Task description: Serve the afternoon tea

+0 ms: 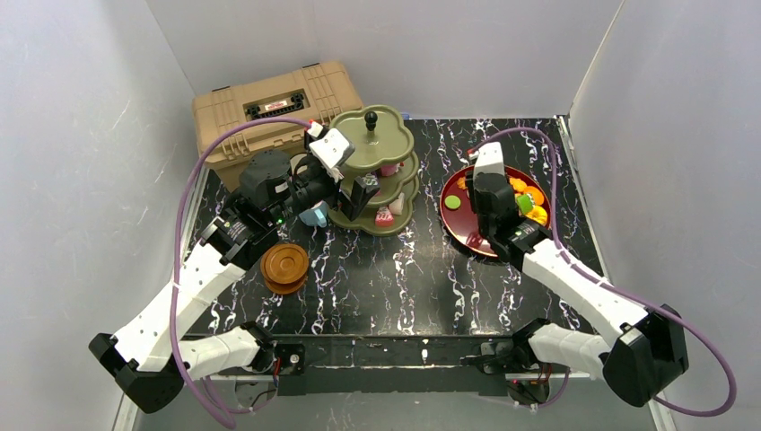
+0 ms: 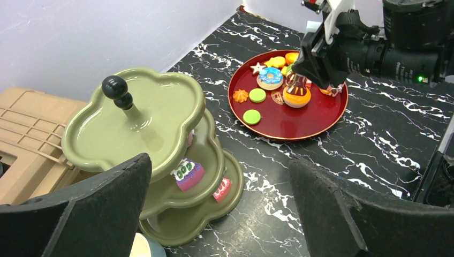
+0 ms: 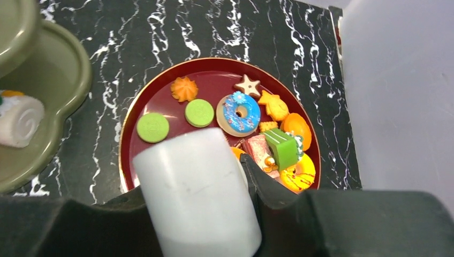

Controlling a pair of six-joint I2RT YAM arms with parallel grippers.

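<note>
A green three-tier stand (image 1: 372, 135) holds sweets on its lower tiers, including a pink piece (image 2: 222, 188) and a white roll (image 3: 19, 122). My left gripper hangs open at the stand, empty. My right gripper (image 1: 483, 184) is over the round red tray (image 3: 171, 80) of toy pastries: green macarons (image 3: 153, 127), a blue doughnut (image 3: 237, 114), a green cake (image 3: 282, 145), orange pieces. In the right wrist view its fingers are shut on the white handle of a serving utensil.
A tan case (image 1: 229, 108) stands at the back left. Brown coasters (image 1: 284, 268) lie at the front left, with a light blue cup (image 1: 311, 215) behind them. The front middle of the marble table (image 1: 413, 296) is clear. Walls enclose the sides and back.
</note>
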